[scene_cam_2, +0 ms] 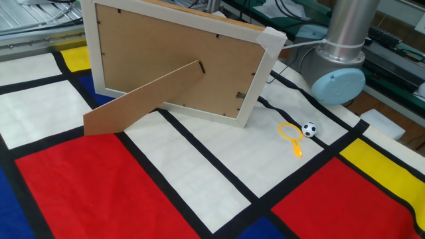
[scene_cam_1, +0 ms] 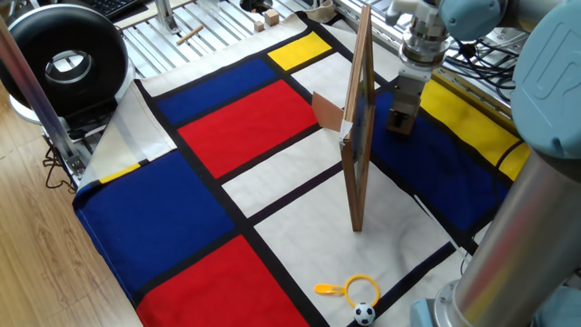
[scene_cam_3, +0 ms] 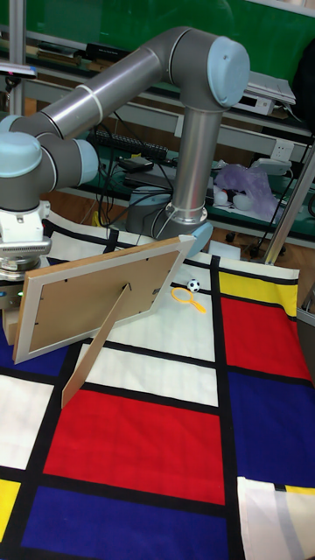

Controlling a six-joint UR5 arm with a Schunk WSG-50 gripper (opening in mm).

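Observation:
A wooden picture frame [scene_cam_1: 359, 136] stands upright on the patterned cloth, propped by its cardboard back leg [scene_cam_2: 143, 99]. Its brown backing [scene_cam_3: 80, 304] faces the second and third exterior views. My gripper [scene_cam_1: 399, 123] hangs low on the other side of the frame, above the blue patch, apart from it in the first view. Whether its fingers are open or shut does not show. In the second view the frame's board hides it; in the third, only a bit shows at the left edge. A yellow magnifying glass [scene_cam_2: 290, 132] lies on a white patch, a small soccer ball [scene_cam_2: 309, 129] beside its ring.
The cloth [scene_cam_1: 263, 127] is largely bare on the near side of the frame. My arm's base [scene_cam_3: 182, 220] stands close to the ball. A black ring-shaped object [scene_cam_1: 64, 64] sits beyond the cloth, and small wooden blocks [scene_cam_1: 270, 17] lie on the slatted surface.

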